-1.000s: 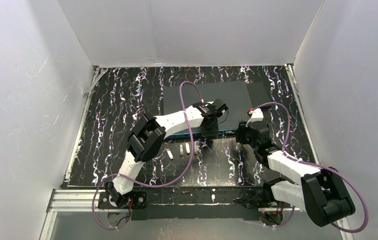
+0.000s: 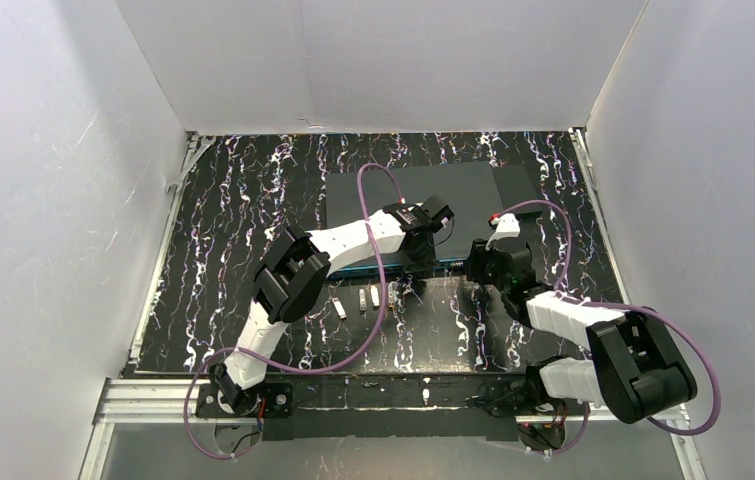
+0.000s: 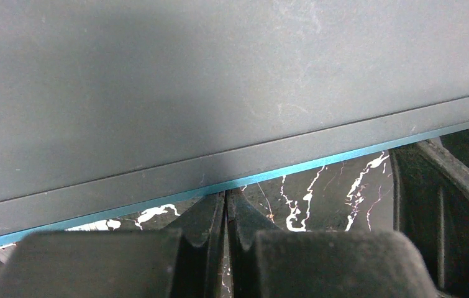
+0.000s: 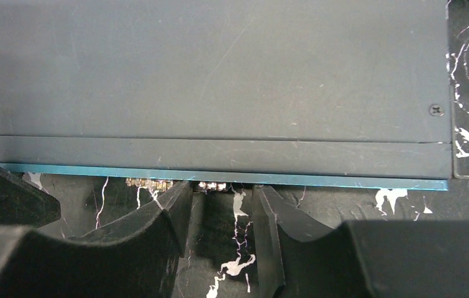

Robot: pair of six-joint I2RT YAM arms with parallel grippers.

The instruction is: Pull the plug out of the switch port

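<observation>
The switch is a flat dark grey box [image 2: 483, 185] with a blue front edge [image 4: 343, 180]. At that edge my right gripper stands open, its two fingers [image 4: 269, 223] apart and reaching to the front face. A small shiny metal piece [image 4: 212, 185] peeks out under the edge between them, touching neither clearly. I cannot tell whether it is a plug or part of a port. My left gripper is shut, fingertips together at the blue edge [image 3: 318, 163], nothing visible between them. The port face itself is hidden beneath the lid's overhang.
More gold-coloured metal parts [image 4: 151, 183] show left of the right gripper. Several small modules, one a white module [image 2: 339, 308], lie on the black marbled table [image 2: 223, 250]. A purple cable loops along each arm. The left gripper's body stands close left of the right one.
The right arm has shifted slightly left, its elbow moving up and left in the top view. The left arm, the switch and the loose modules have stayed put.
</observation>
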